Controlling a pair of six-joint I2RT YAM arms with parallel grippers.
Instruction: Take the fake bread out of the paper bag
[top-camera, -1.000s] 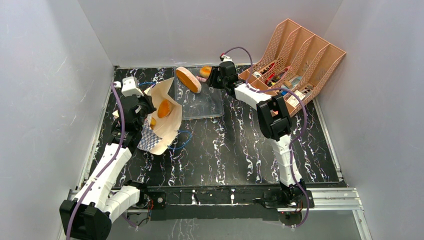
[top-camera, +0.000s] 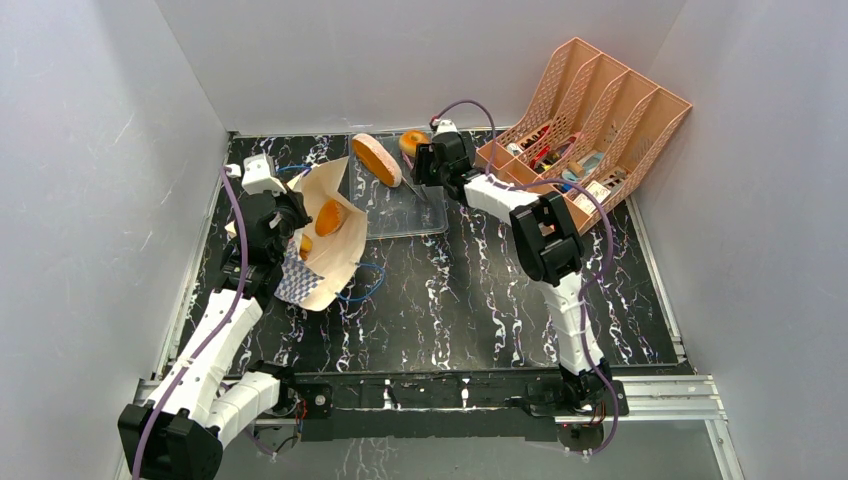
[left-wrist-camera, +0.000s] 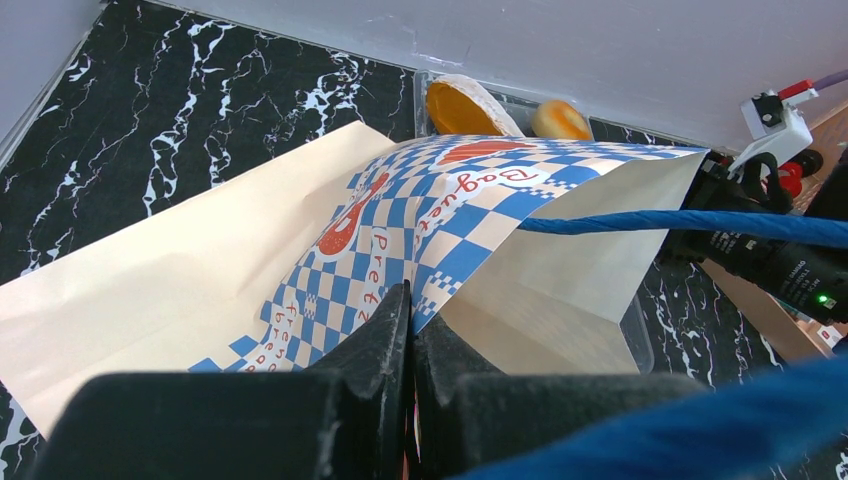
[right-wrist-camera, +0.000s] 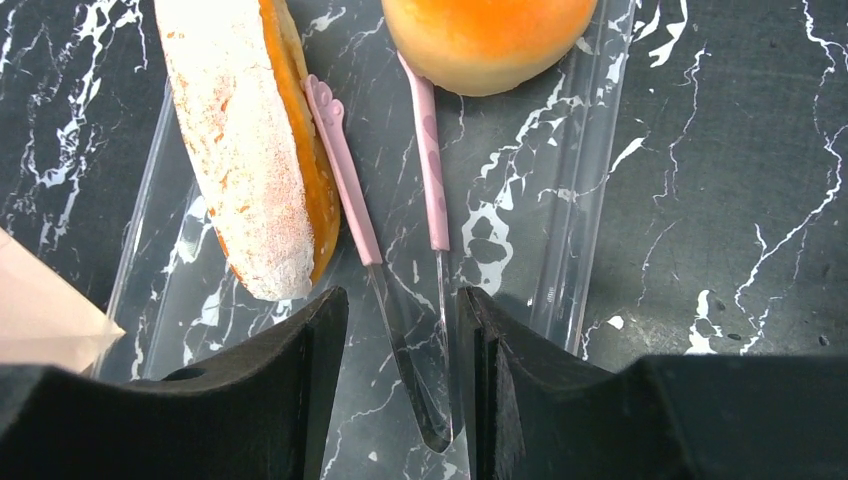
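The paper bag (top-camera: 340, 255) lies open at the left, with orange bread (top-camera: 330, 217) inside. In the left wrist view my left gripper is shut at the bag's checked edge (left-wrist-camera: 450, 210); whether paper is between its fingers is unclear. A long loaf (right-wrist-camera: 240, 140) and a round bun (right-wrist-camera: 485, 35) lie on the clear tray (right-wrist-camera: 580, 240). My right gripper is part open above the tray; pink-handled tongs (right-wrist-camera: 342, 160) show below its fingers, apparently untouched.
An orange divided organizer (top-camera: 640, 140) with small items stands at the back right. The front middle and right of the marble table are clear.
My right gripper has shifted a little to the left over the tray, and the pink tongs show more in the top view. My left arm is unchanged.
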